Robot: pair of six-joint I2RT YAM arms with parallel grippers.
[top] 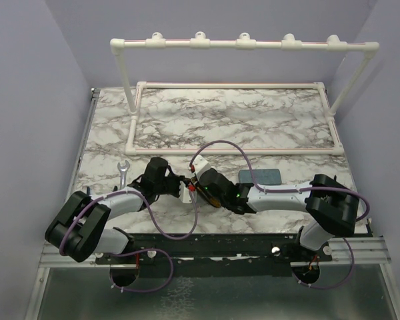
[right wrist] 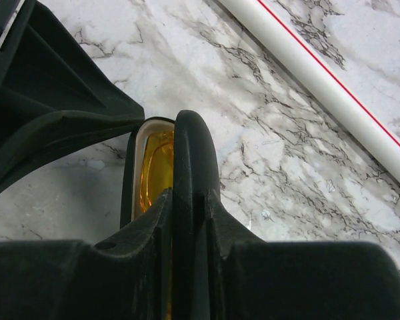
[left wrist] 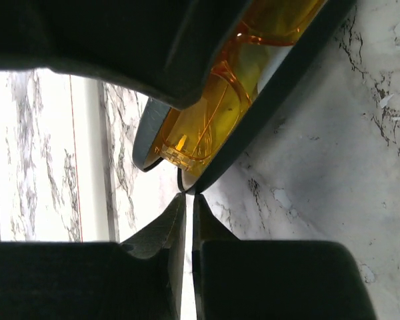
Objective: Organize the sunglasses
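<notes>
A dark, elongated case with amber-lensed sunglasses [left wrist: 210,120] inside lies on the marble table between the two grippers, mostly hidden from above by the right arm. My left gripper is shut on the near end edge of the case. In the right wrist view, the case's black side [right wrist: 192,153] rises upright beside the amber lens [right wrist: 159,163], and my right gripper has its fingertips close around that side, part open. The other gripper's dark body reaches in from the upper left of that view.
A white pipe frame [top: 233,152] lies behind the grippers, with a raised rail above. A wrench [top: 123,172] lies at the left, a dark flat rectangle [top: 260,176] at the right. The back of the table is otherwise clear.
</notes>
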